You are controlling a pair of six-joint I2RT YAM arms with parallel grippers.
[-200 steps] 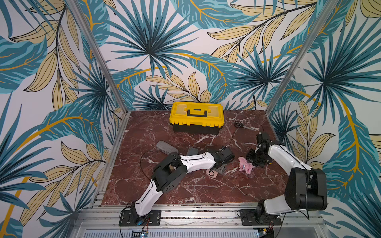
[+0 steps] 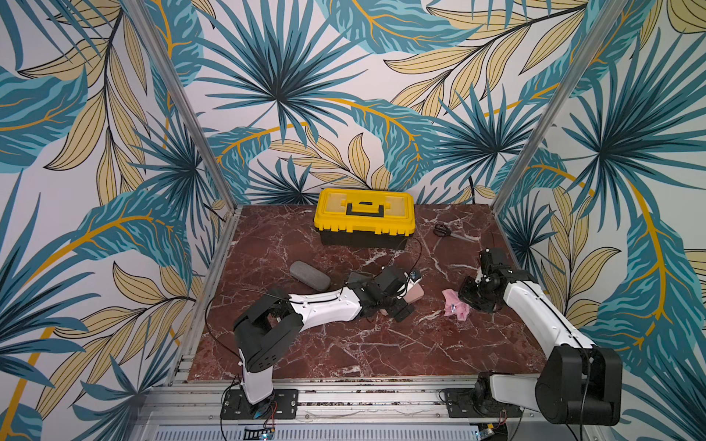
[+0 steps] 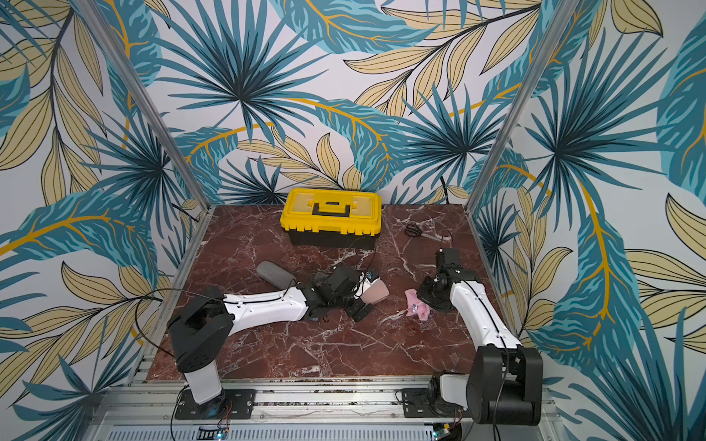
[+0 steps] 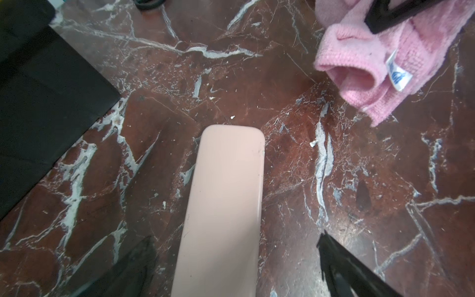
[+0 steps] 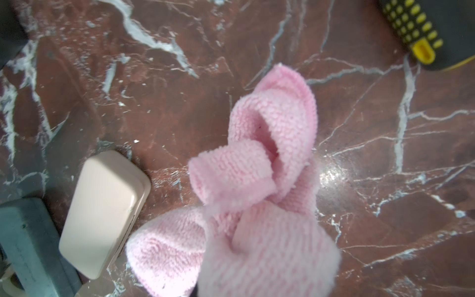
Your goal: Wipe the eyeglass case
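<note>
The pale pink eyeglass case lies flat on the marble table, long side pointing toward the near edge of the left wrist view. My left gripper is open above it, one finger on each side, with no contact visible. In the top left view the left gripper partly covers the case. A bunched pink cloth hangs in my right gripper, which is shut on it; the fingertips are hidden by the cloth. The cloth is to the right of the case in the top left view.
A yellow-lidded toolbox stands at the back. Scissors lie right of it. A grey rounded case lies to the left. The front of the table is clear.
My left arm's elbow has swung left, and its gripper has drawn back a little to the left around the case. The right arm has shifted slightly, still with the cloth.
</note>
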